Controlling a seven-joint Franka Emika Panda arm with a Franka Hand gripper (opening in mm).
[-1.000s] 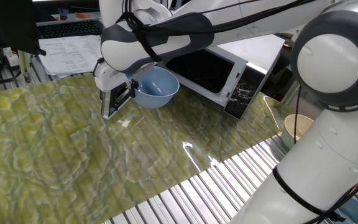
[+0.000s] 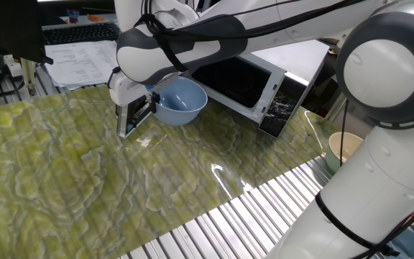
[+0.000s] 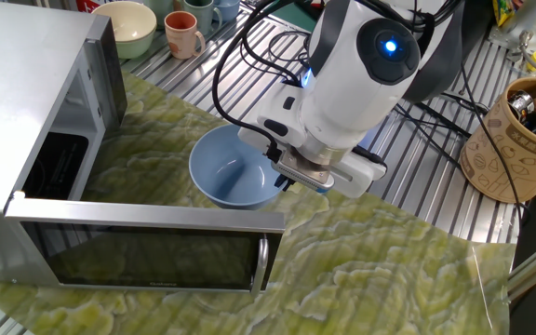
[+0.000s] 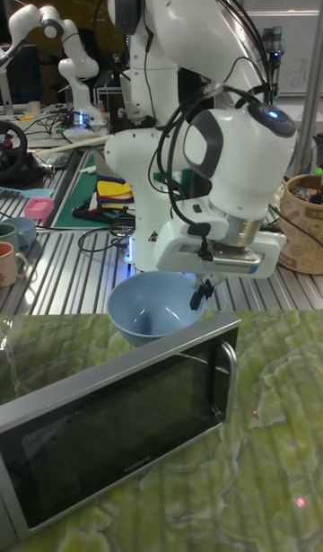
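A light blue bowl [image 3: 235, 167] stands upright in front of the open microwave [image 3: 35, 84], on the inner side of its swung-out door [image 3: 147, 247]. My gripper [image 4: 202, 293] points down at the bowl's rim, on the side away from the microwave cavity. Its dark fingertips overlap the rim in the third exterior view, where the door hides the bowl's lower part. Whether the fingers pinch the rim or stand apart around it is not clear. In the first exterior view the arm covers most of the gripper, and the bowl [image 2: 181, 108] shows beside it.
A green marbled sheet [image 2: 63, 165] covers the work surface and is mostly bare. Behind the bowl stand a cream bowl [image 3: 127, 28] and an orange mug [image 3: 183, 35]. A brown container of tools [image 3: 501, 149] stands on the far right. The microwave door handle [image 3: 261, 263] juts outward.
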